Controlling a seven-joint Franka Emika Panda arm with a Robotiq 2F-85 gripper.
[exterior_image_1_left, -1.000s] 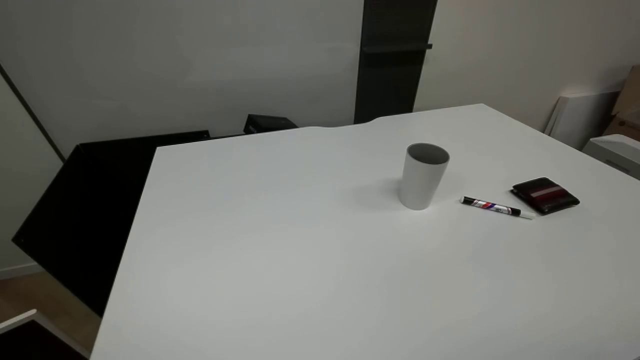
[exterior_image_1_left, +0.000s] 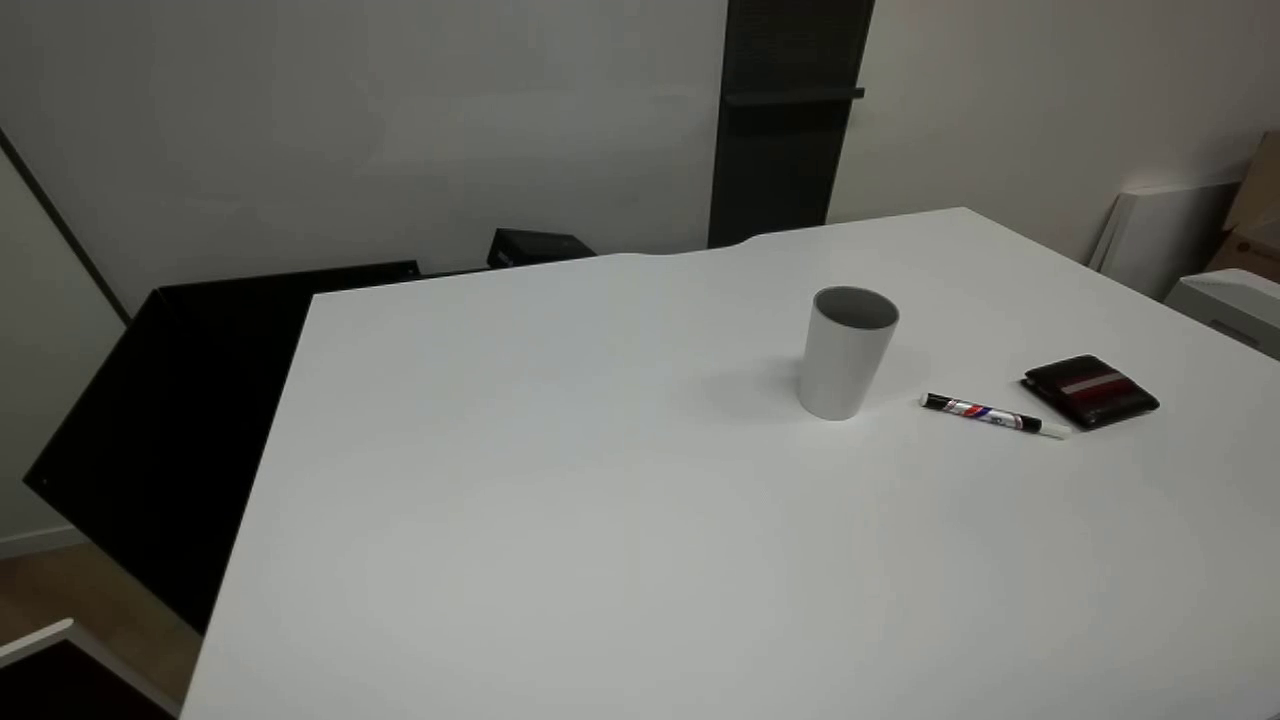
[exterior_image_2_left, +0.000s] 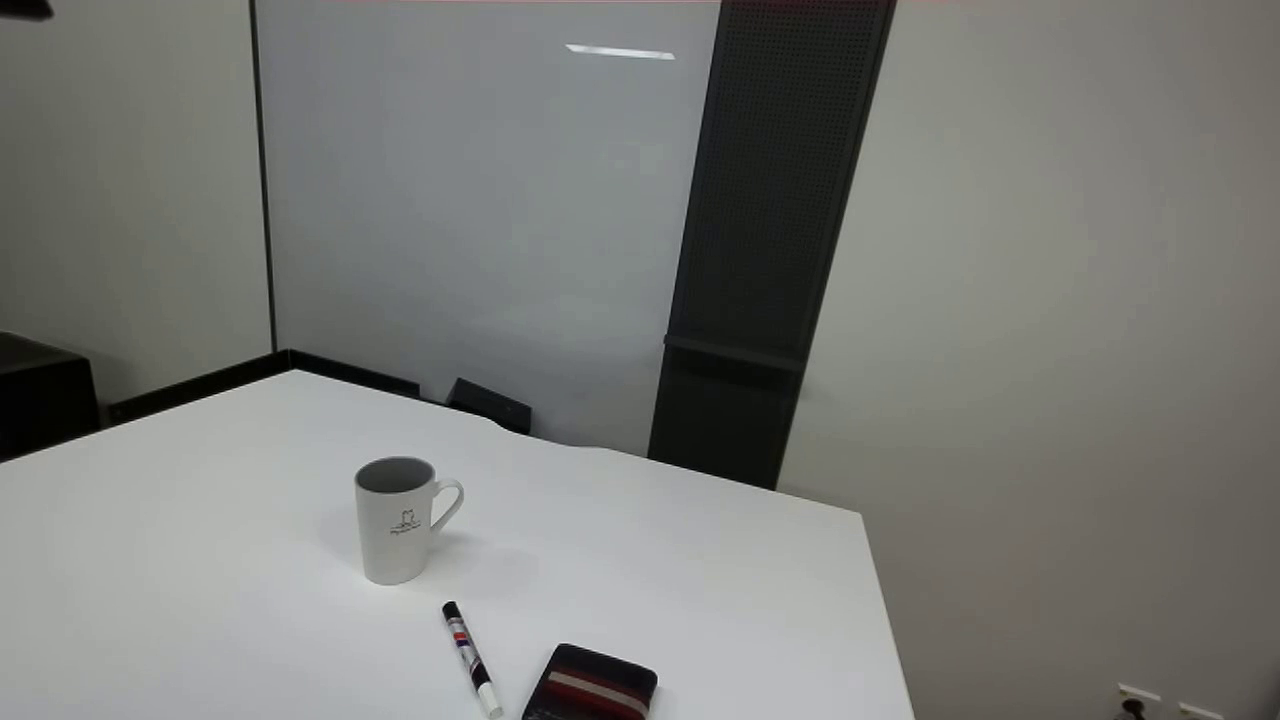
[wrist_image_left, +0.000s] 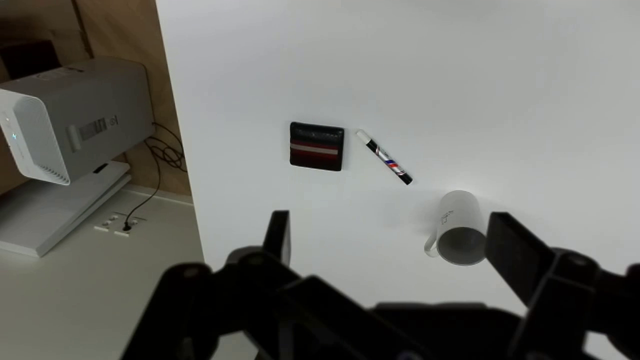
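Note:
A white mug (exterior_image_2_left: 393, 536) stands upright on the white table, its handle and a small dark print showing in exterior view 2. Close to it lies a marker (exterior_image_1_left: 984, 413) with a black cap end and a white end. Beside the marker's white end rests a dark folded wallet (wrist_image_left: 316, 146) with red and white stripes. In the wrist view my gripper is open, its fingers wide apart, with nothing held between them. It hangs above the table; part of the mug's right side comes close to the right finger in that picture. Only exterior view 2 shows the gripper, just a dark tip of it in the top left corner.
The table (exterior_image_1_left: 516, 516) is bare across its left and front. Past its edge in the wrist view are a grey-white boxy device (wrist_image_left: 96, 120), a cable (wrist_image_left: 158, 174) and wall sockets. A black panel (exterior_image_1_left: 180, 408) stands off the table's left side.

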